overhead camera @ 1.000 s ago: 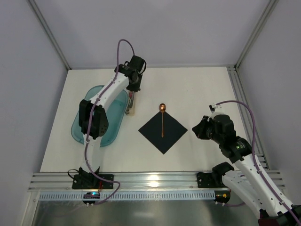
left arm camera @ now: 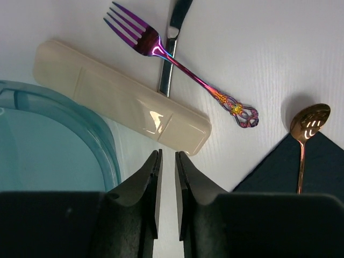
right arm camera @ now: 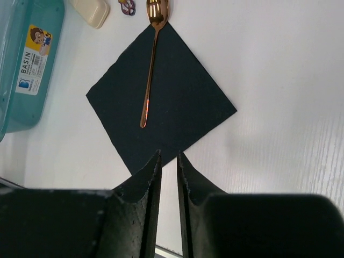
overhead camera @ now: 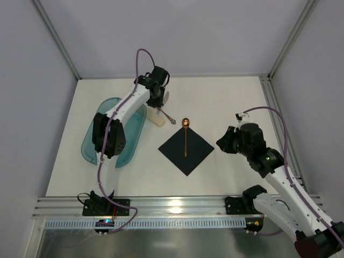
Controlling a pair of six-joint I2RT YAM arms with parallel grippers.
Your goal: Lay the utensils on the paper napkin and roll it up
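Observation:
The dark napkin (overhead camera: 192, 160) lies flat as a diamond, with the copper spoon (overhead camera: 186, 141) along it, its bowl past the upper edge. A rainbow fork (left arm camera: 194, 76) lies on the table beside the beige case (left arm camera: 124, 97), crossing a shiny knife (left arm camera: 167, 69). The case hides or meets one end of that knife. My left gripper (overhead camera: 156, 104) is over the case and fork in the top view; its fingers (left arm camera: 153, 180) stand narrowly open, nothing between them. My right gripper (overhead camera: 219, 144) hangs right of the napkin, narrowly open and empty.
A teal basin (overhead camera: 86, 148) stands on the left, close beside the case. The table's right and back areas (overhead camera: 226, 99) are bare. A metal rail (overhead camera: 177, 207) runs along the front edge.
The fork and knife lay inside the case a second ago; now they are on the table. The case has tilted round. My left gripper shifted about over it; the right moved slightly toward the napkin.

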